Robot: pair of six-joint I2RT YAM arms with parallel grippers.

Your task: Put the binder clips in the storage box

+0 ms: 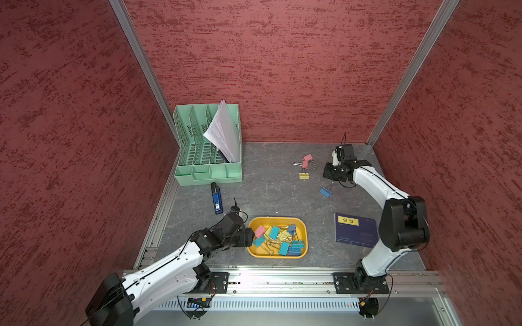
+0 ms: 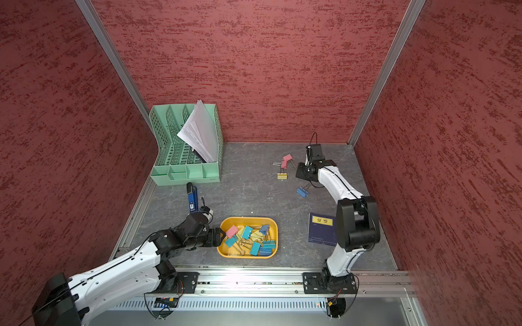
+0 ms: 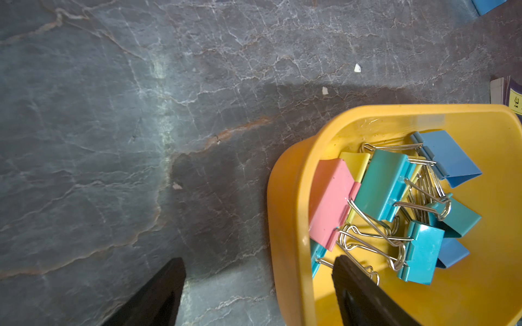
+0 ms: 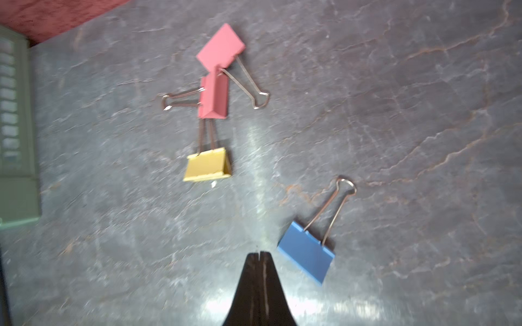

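The yellow storage box holds several pink, teal, yellow and blue binder clips. On the table lie two pink clips touching each other, a yellow clip just below them, and a blue clip apart from those. My left gripper is open at the box's left side, its fingers apart with the box wall between them; no grip on the wall shows. Above the table, close to the blue clip, my right gripper is shut, nothing showing between its fingertips.
A green file rack with papers stands at the back left, a blue stapler-like tool in front of it. A dark blue book lies at right. Bare table separates the box from the loose clips.
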